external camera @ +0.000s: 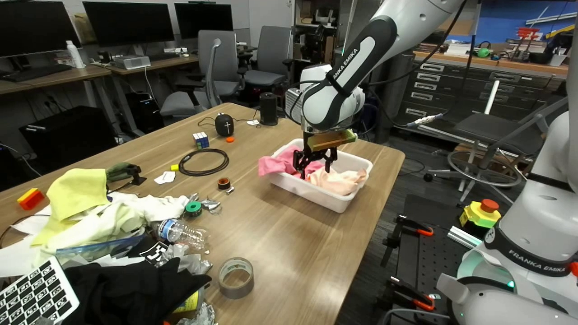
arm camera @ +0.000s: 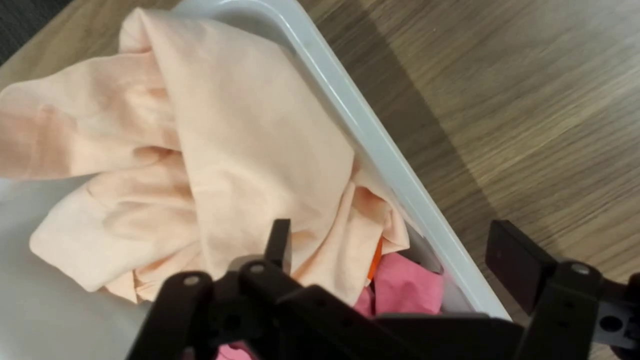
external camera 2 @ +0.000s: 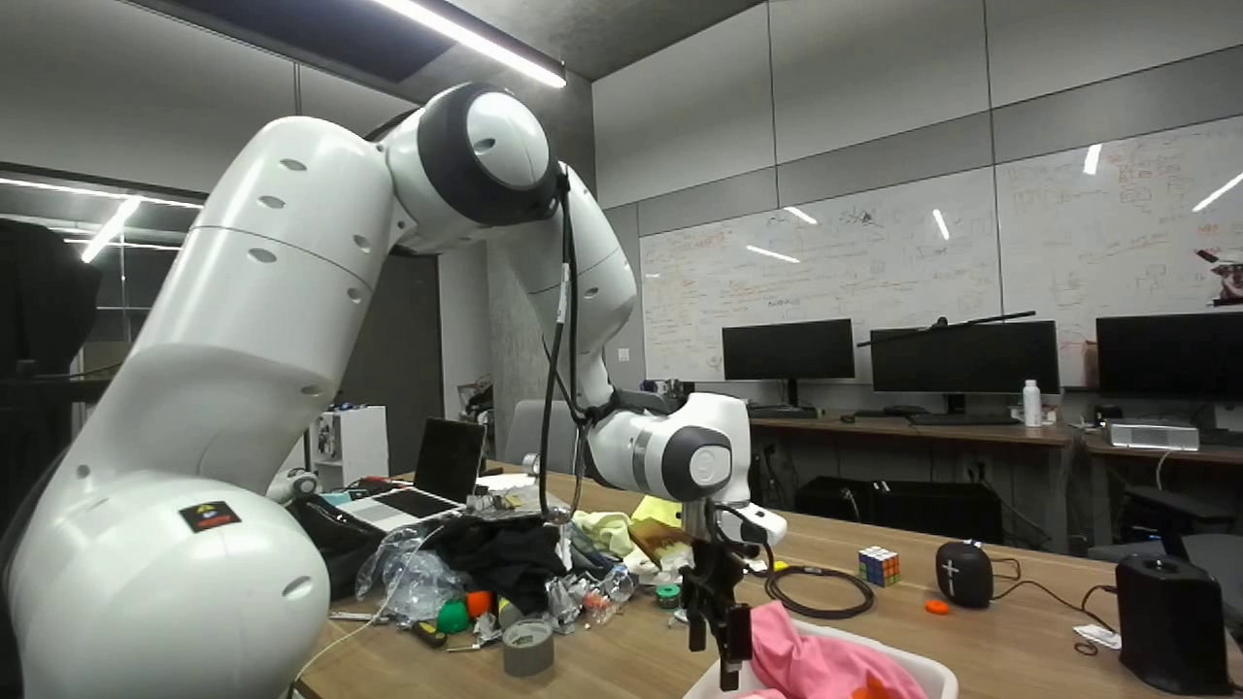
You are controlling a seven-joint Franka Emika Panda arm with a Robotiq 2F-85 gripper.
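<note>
My gripper (external camera: 315, 169) hangs over the white bin (external camera: 307, 189), near where the two cloths meet. Its fingers stand wide open, and no cloth is gripped between the fingers. In the wrist view one finger (arm camera: 279, 245) is over the peach cloth (arm camera: 252, 138), while the other finger (arm camera: 517, 263) appears past the bin's rim (arm camera: 384, 150), over the table. The pink cloth (external camera: 271, 165) fills the bin's far-left end and drapes over its edge. Between the cloths shows a small orange piece (arm camera: 375, 261). The arm hides part of the pink cloth in exterior view 1.
Left of the bin lie a coiled black cable (external camera: 203, 162), a Rubik's cube (external camera: 201, 140) and a tape roll (external camera: 235, 278). Clothes, a bottle (external camera: 183, 233) and other clutter crowd the table's left side. Bare tabletop lies in front of the bin.
</note>
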